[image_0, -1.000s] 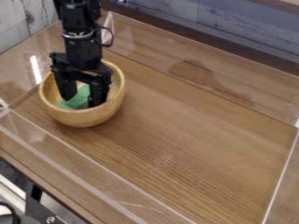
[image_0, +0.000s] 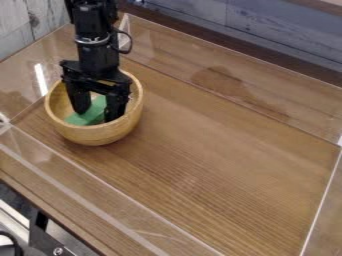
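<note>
My gripper (image_0: 94, 92) is down over a wooden bowl (image_0: 123, 126) at the left of the camera view, its fingers open and spread within the bowl's upper part. A green object (image_0: 87, 114) lies in the bowl beneath the fingers, partly hidden by them. Whether the fingers touch it I cannot tell.
The bare wooden table (image_0: 227, 170) is clear across the middle and right. A pale wall stands at the top left, and a blue-grey panel runs along the back right.
The gripper has moved slightly to the right within the bowl. The bowl and the green object look almost unmoved.
</note>
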